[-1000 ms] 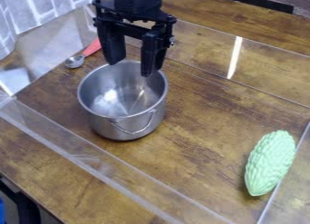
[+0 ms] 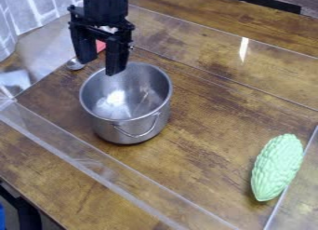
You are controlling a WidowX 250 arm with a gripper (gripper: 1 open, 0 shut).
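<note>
A steel pot [image 2: 126, 113] with a wire handle stands at centre-left of the camera view. My black gripper [image 2: 100, 51] hangs over the back rim of the pot, toward the upper left; whether its fingers hold anything or stand open is unclear. Behind it lies a small metal utensil [image 2: 74, 64] with a red part, partly hidden by the gripper.
A pale green bumpy vegetable-like object [image 2: 276, 167] lies at the right on the wooden table [image 2: 211, 103]. Clear panels edge the work area, and a pale cloth or curtain is at the top left. The middle right of the table is free.
My gripper has moved left and back, from above the pot's middle toward the utensil behind it. The pot and green object have not visibly moved.
</note>
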